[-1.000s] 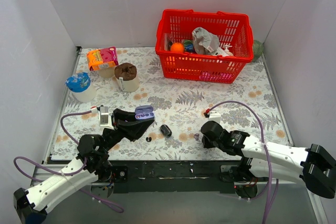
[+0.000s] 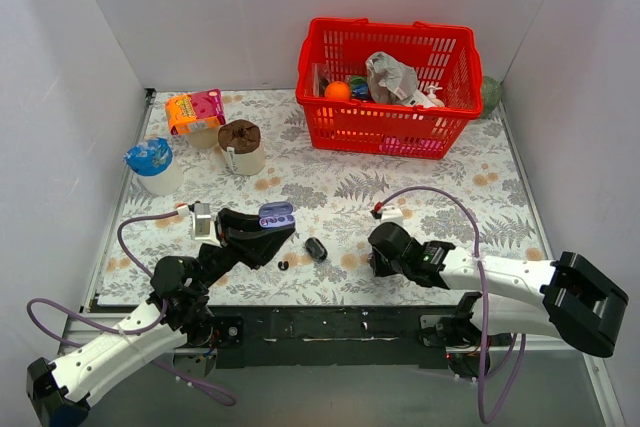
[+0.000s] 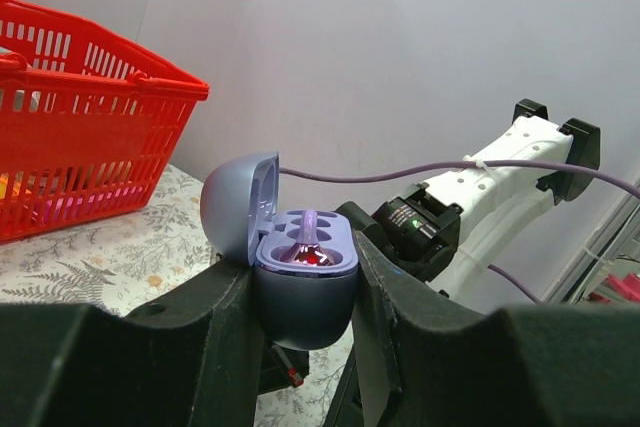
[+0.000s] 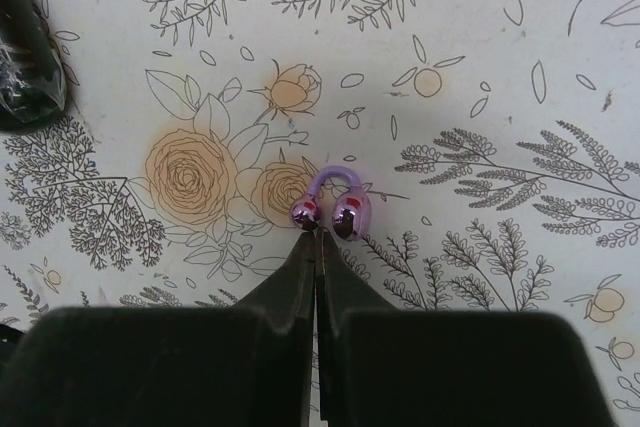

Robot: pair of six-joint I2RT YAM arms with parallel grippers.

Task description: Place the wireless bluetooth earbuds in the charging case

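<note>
The lilac charging case (image 3: 304, 292) is held upright with its lid up, my left gripper shut on its lower body. A shiny purple piece (image 3: 308, 242) stands in one of its hollows; the other hollows in view look empty. On the patterned table lies a purple clip-shaped earbud (image 4: 345, 176), its two metallic ends toward me. My right gripper is shut with nothing between its fingers, and its tips reach the earbud's near side, between the two ends. In the top view the right gripper hides this earbud.
Between the arms lie a dark rounded object (image 2: 316, 249) and a tiny dark piece (image 2: 283, 265). A filled red basket (image 2: 390, 127) stands at the back, with tubs and a snack bag (image 2: 196, 111) back left. The table's centre is mostly bare.
My right gripper has moved left across the table up to the earbud, staying shut. The left arm and case look almost unmoved.
</note>
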